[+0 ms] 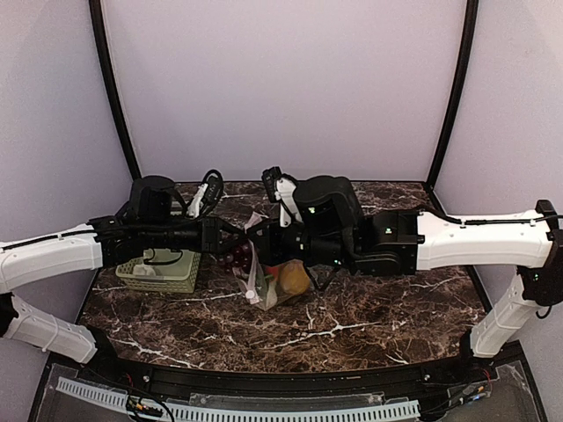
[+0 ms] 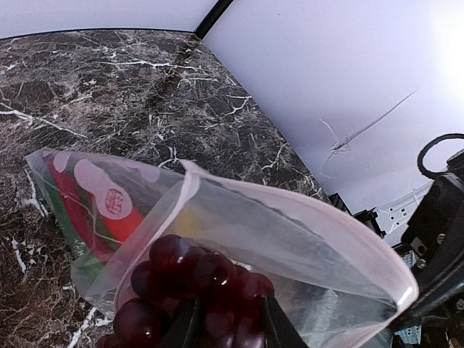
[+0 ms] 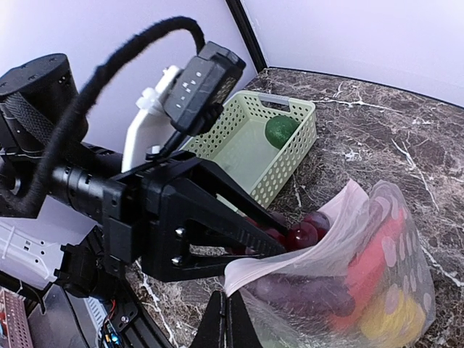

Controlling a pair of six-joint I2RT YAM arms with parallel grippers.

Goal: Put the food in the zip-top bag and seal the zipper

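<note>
My left gripper holds the dark red grapes inside the mouth of the zip top bag; its fingertips show at the bottom of the left wrist view. The translucent bag contains red, green and yellow food. My right gripper is shut on the bag's pale rim at its tips, holding that edge up beside the left gripper.
A pale green basket with a green round item stands behind and left of the bag. The marble worktop is clear in front and at the right, bounded by walls.
</note>
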